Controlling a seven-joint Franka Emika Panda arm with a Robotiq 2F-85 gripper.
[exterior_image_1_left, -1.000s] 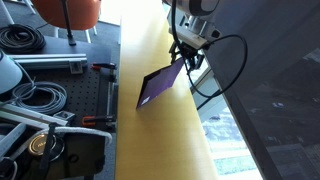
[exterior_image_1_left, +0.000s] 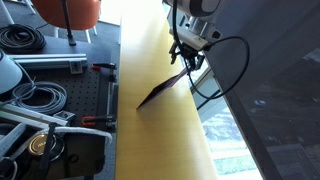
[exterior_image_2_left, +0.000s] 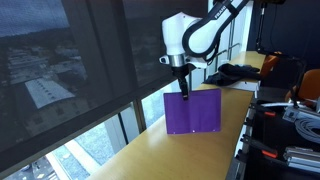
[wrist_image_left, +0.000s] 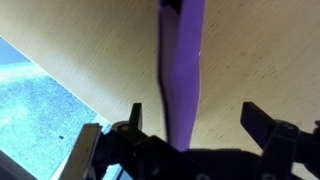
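A flat purple panel (exterior_image_2_left: 193, 112), perhaps a folder or board, stands on edge on the wooden table in exterior view 2. Exterior view 1 shows that panel (exterior_image_1_left: 162, 90) leaning and nearly edge-on. My gripper (exterior_image_2_left: 183, 82) is over its upper edge, pointing down. Seen from the wrist, the panel (wrist_image_left: 182, 85) runs as a narrow strip between the open fingers, with a visible gap on either side. The left finger (wrist_image_left: 128, 128) is nearer to it than the right. Whether anything else supports the panel cannot be told.
The wooden table (exterior_image_1_left: 165, 140) is bare on the near side of the panel. A window (exterior_image_2_left: 95, 140) lies along one side. Opposite, a black cart (exterior_image_1_left: 85, 100) carries coiled cables and tools. Dark items (exterior_image_2_left: 235, 75) lie farther back.
In exterior view 1 the panel has tipped or turned to a thinner, more edge-on look, showing less of its purple face. The arm has hardly moved.
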